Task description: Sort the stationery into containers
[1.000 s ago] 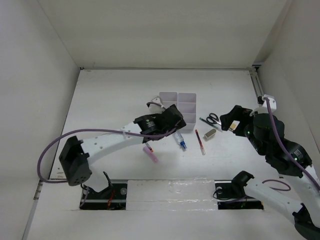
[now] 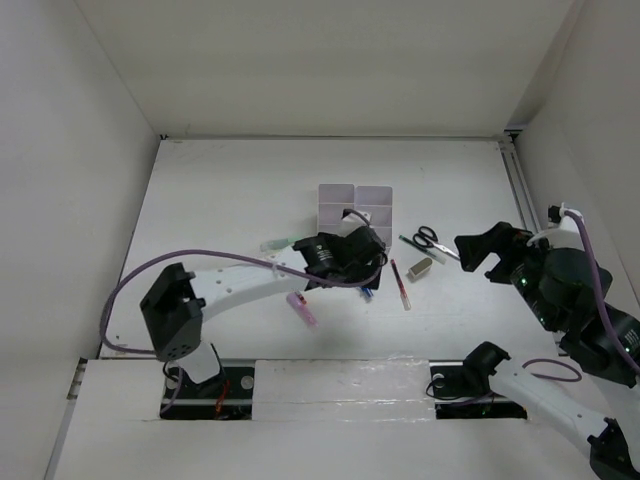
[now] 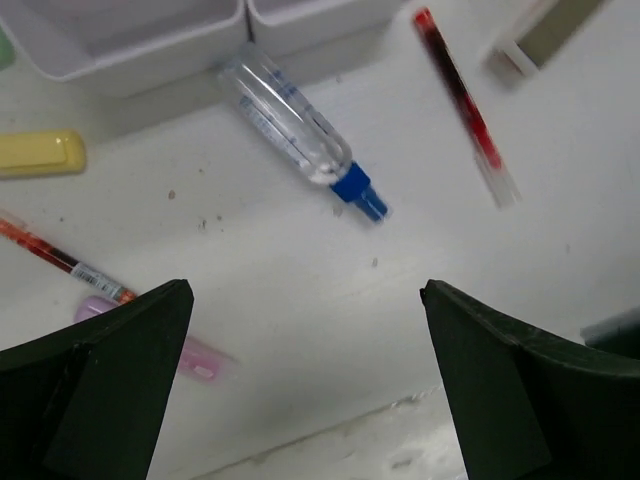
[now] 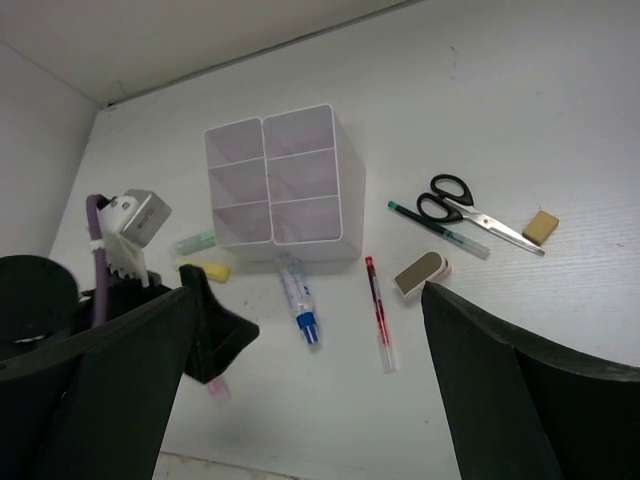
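A six-compartment organizer (image 4: 300,172) stands at the back middle. My open left gripper hangs over the clear bottle with blue cap (image 3: 290,130), a red pen (image 3: 455,85), an orange pen (image 3: 50,250), a pink item (image 3: 205,360) and a yellow item (image 3: 35,152); nothing is between its fingers. My right gripper is open and empty, high at the right. Scissors (image 4: 480,220), a green pen (image 4: 435,226), a grey eraser-like block (image 4: 420,274) and a tan block (image 4: 540,227) lie right of the organizer; a pale green item (image 4: 193,243) lies left.
The left arm (image 2: 250,285) stretches across the middle, partly hiding items. The table (image 2: 210,180) is clear at the back left. Walls enclose it at back and sides; the right arm (image 2: 570,290) stands near the right wall.
The left arm's wrist has shifted right and turned, over the organizer's front. The right arm has moved right, away from the items.
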